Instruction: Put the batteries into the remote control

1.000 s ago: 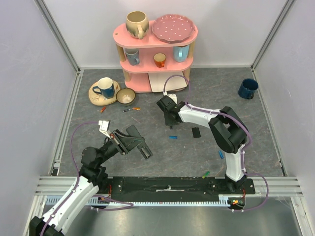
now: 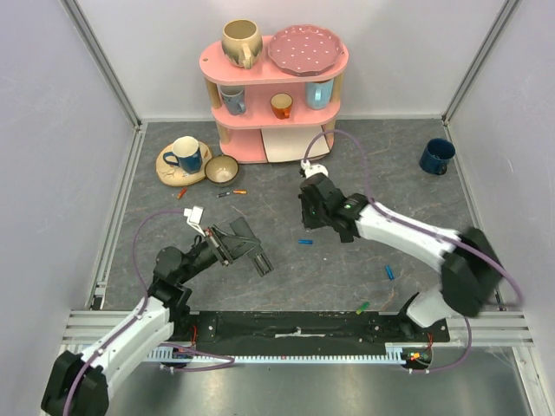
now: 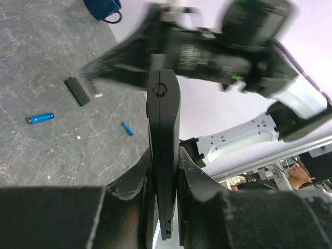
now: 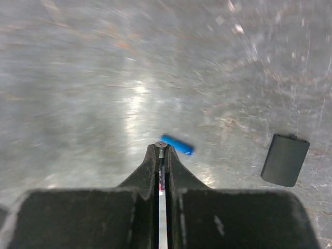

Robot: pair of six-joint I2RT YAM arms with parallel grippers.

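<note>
My left gripper [image 2: 237,246] is shut on the black remote control [image 2: 244,232], which is tilted above the table in the top view and seen edge-on in the left wrist view. An open battery bay shows at its lower end. My right gripper is shut on a dark, silver-ended battery [image 4: 162,146], raised off the table. A blue battery [image 4: 177,144] lies just beyond it in the right wrist view. To the right of that battery, the black battery cover [image 4: 285,159] rests flat. Another blue battery [image 2: 389,272] is farther right.
A green battery [image 2: 362,308] lies by the front edge. Orange and dark batteries [image 2: 239,192] lie near the bowl [image 2: 222,170]. At the back stands a pink shelf [image 2: 245,147] with cups; a blue mug [image 2: 436,157] is back right. Mid-table is mostly clear.
The right gripper has shifted right and frontward in the top view. The left gripper and remote have shifted slightly to the right.
</note>
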